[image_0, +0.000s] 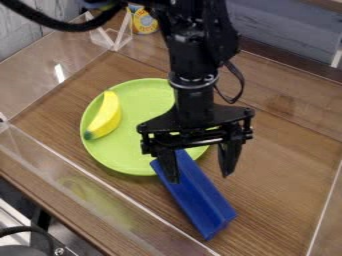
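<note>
My black gripper (198, 158) is open, its fingers pointing down just over the upper end of a blue elongated block (203, 204), which lies on the wooden table at the lower middle. A green plate (123, 152) sits behind the gripper, partly hidden by it, with a yellow banana (104, 116) on its left part. Whether the fingers touch the block cannot be told.
A can (144, 22) stands at the back left. Clear panels edge the table at the left and front. Bare wood (281, 160) fills the right side.
</note>
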